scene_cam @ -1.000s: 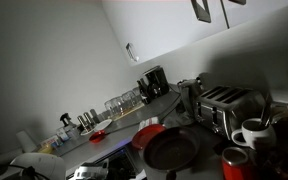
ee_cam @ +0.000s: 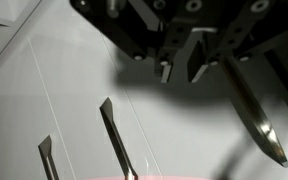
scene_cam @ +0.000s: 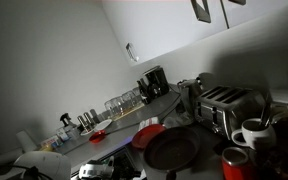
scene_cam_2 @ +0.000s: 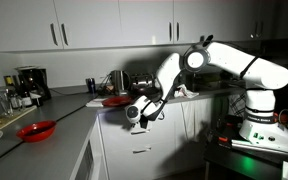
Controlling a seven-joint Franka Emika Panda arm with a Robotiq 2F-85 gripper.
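In the wrist view, my gripper is near a pale cabinet front (ee_cam: pixel 69 85), its fingers close together with a narrow gap. Whatever may be between them is not clear. A metal handle (ee_cam: pixel 259 125) runs from beside the gripper to the lower right. Two more handles, a middle one (ee_cam: pixel 116 138) and a left one (ee_cam: pixel 48 158), stand apart from the fingers. Exterior view 2 shows the arm (scene_cam_2: pixel 159 87) reaching down before the white cabinets (scene_cam_2: pixel 116 150), below the counter's front edge. In exterior view 1 the arm (scene_cam: pixel 44 162) shows only at the bottom left.
On the counter are a dark pan (scene_cam: pixel 172 148), a toaster (scene_cam: pixel 231 108), a white mug (scene_cam: pixel 254 133) and a red can (scene_cam: pixel 237 163). A red bowl (scene_cam_2: pixel 36 130) sits on the left counter. Open floor (scene_cam_2: pixel 189 172) lies in front of the cabinets.
At the bottom left of exterior view 1, the gripper end has shifted slightly to the right. The counter items have not moved.
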